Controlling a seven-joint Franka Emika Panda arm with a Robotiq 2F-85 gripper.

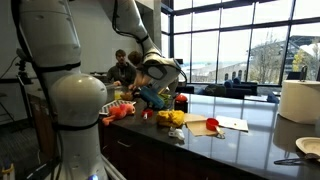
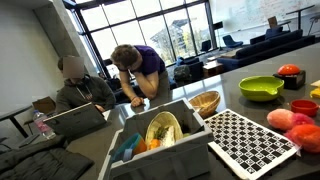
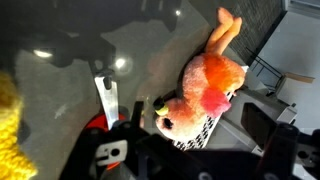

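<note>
In the wrist view my gripper is open, its dark fingers spread wide at the bottom of the picture. Between and beyond them lies an orange and pink plush toy (image 3: 207,82), partly over a white grid rack (image 3: 207,130). I cannot tell how high the gripper is above it. A red cup (image 3: 106,150) is partly hidden by the left finger, with a white-handled utensil (image 3: 108,100) by it. Exterior view 1 has my gripper (image 1: 150,100) over the counter, near the plush toy (image 1: 118,110) and right of it.
A yellow plush (image 1: 172,117) lies on the counter. Farther right are a red cup (image 1: 212,124), a white plate (image 1: 309,146) and a white container (image 1: 300,102). A grey bin (image 2: 160,160), the white rack (image 2: 250,145) and a green bowl (image 2: 261,88) show in exterior view 2. Mid-counter has free room.
</note>
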